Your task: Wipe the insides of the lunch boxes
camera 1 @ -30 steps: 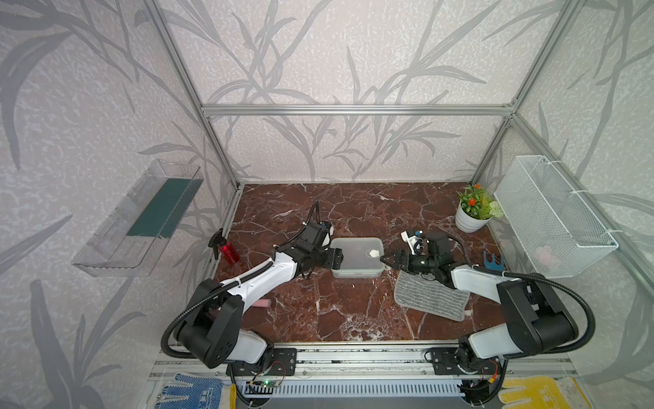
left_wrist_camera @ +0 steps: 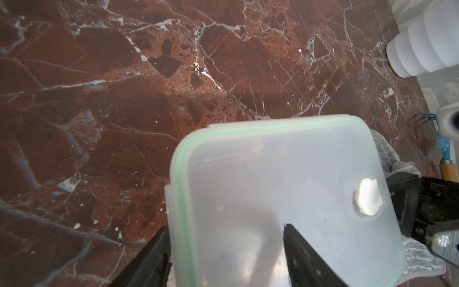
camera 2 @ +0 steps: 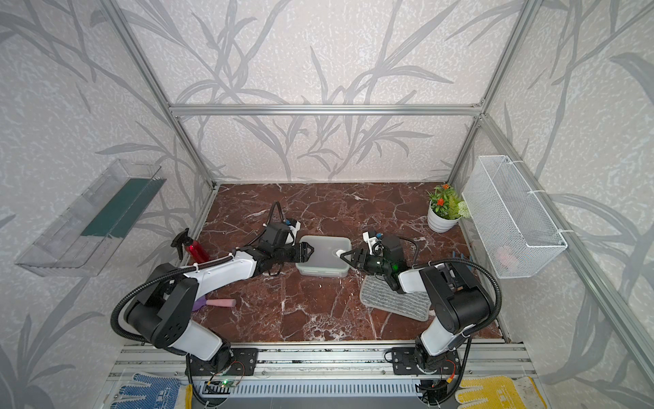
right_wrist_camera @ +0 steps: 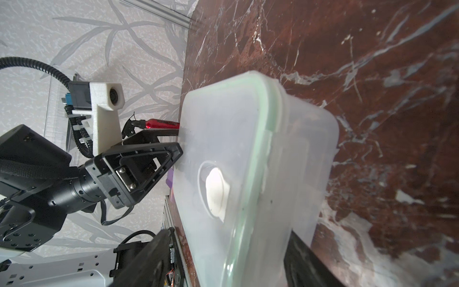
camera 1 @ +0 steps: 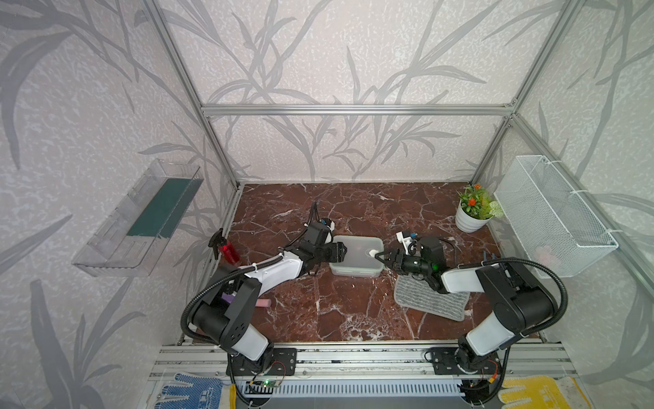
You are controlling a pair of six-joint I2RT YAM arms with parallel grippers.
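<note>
A pale translucent lunch box [camera 1: 359, 267] sits mid-table. Its lid [left_wrist_camera: 248, 167] is on, with a green-tinted rim and a white oval knob [right_wrist_camera: 216, 193] near the right side, so the inside is covered. My left gripper is at the left end of the box, its fingers [left_wrist_camera: 153, 258] parted with the lid's edge between them. At the opposite end stands my right gripper, also parted, the box's right edge lying between its fingers. Whether any finger presses on the plastic cannot be told.
A grey ribbed mat [camera 1: 429, 300] lies front right, partly under the right arm. Behind it stands a potted plant [camera 1: 471, 214]. A red spray bottle [camera 1: 229, 252] and a pink handle [camera 2: 221, 302] are at left. Behind the box the table is clear.
Both grippers have come closer in on the box, the left one moving right and the right one moving left. The box has shifted very slightly back.
</note>
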